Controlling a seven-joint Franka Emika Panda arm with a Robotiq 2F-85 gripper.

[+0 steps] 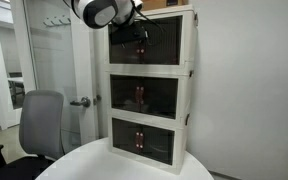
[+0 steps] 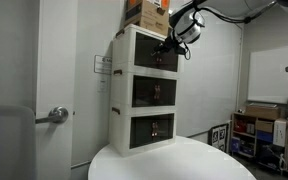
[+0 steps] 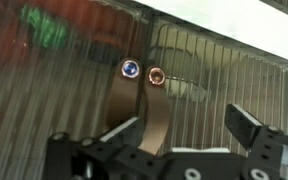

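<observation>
A tall white cabinet with three tiers of dark double doors stands on the round white table. My gripper is up at the top tier, in front of its doors. In the wrist view two reddish-brown handles, the left handle and the right handle, hang side by side on the ribbed clear doors. My gripper is open. The right handle appears between its fingers, close to the left fingertip; the left handle is partly behind that finger. Contact cannot be told.
Brown boxes rest on top of the cabinet. Colored items show dimly through the left door. An office chair is left of the table, whose front is bare. Shelves stand at the far right.
</observation>
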